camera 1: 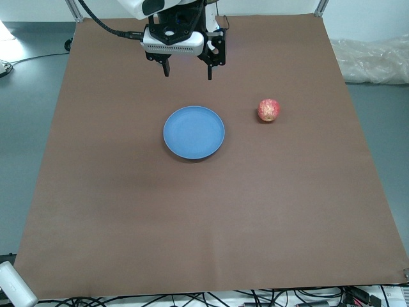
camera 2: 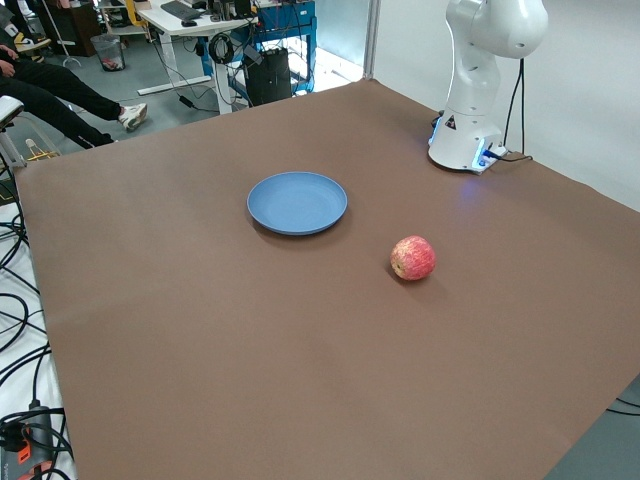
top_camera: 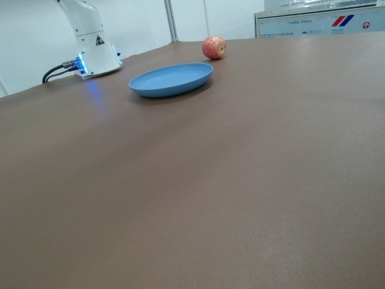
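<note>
A blue plate (camera 1: 193, 132) lies empty near the middle of the brown table (camera 1: 211, 217); it also shows as the plate (top_camera: 171, 79) in the top view and the plate (camera 2: 297, 203) in the right view. A red apple (camera 1: 268, 110) rests apart from the plate, to its right in the left view; the same apple (top_camera: 214, 47) appears in the other views. My gripper (camera 1: 188, 70) hangs at the far edge in the left view, above and behind the plate, its two black fingers apart with nothing seen between them.
The white arm base (camera 2: 462, 140) stands at the table's edge. Cables lie along another edge, off the tabletop. Most of the table is clear. A person's legs show beyond the table in the right view.
</note>
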